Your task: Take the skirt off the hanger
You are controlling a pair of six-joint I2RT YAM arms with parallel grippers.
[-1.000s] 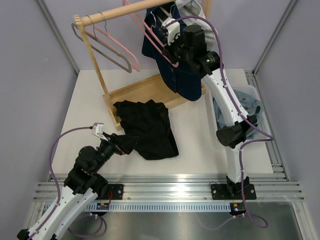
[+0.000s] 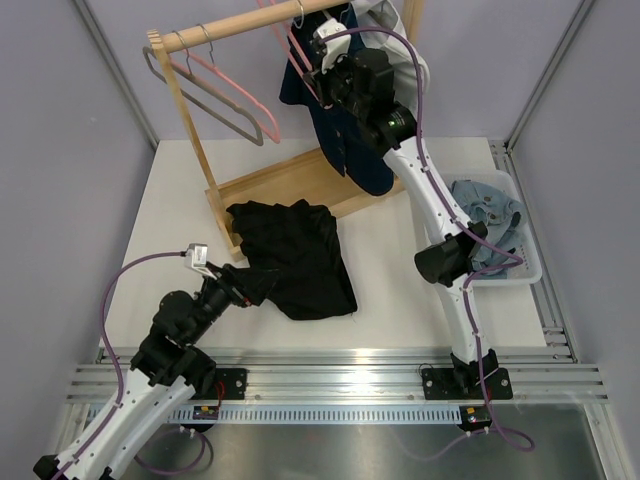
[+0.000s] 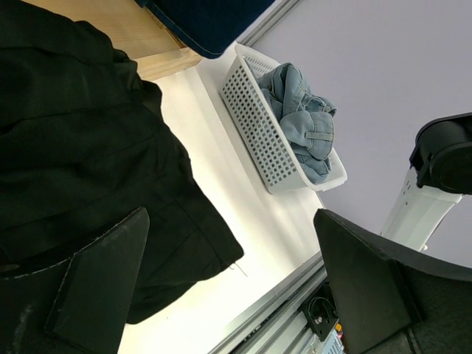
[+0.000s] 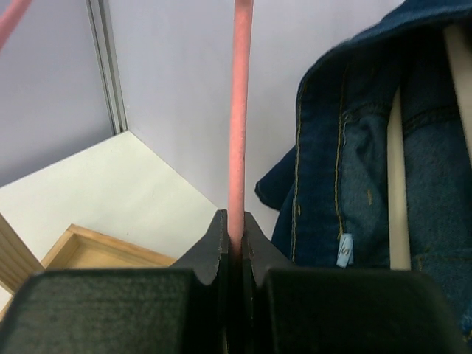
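The black skirt [image 2: 300,260] lies crumpled flat on the white table, off any hanger, partly against the rack's wooden base. My left gripper [image 2: 262,285] stands open just over its left side; in the left wrist view the black cloth [image 3: 96,147] spreads below the parted fingers [image 3: 103,287]. Up at the rail, my right gripper [image 2: 318,90] is shut on a bare pink hanger [image 2: 292,45]. In the right wrist view the hanger's pink bar [image 4: 237,133] runs straight between the closed fingers.
A dark denim garment [image 2: 350,135] hangs right beside the right gripper, with a white garment behind it. Two empty hangers, one grey [image 2: 205,100] and one pink, hang at the rail's left. A white basket [image 2: 535,255] holding light denim stands at the right.
The right gripper has moved left and slightly up along the rack, swinging the pink hanger left with it. The denim garment has shifted a little left. The left arm and black skirt stay still.
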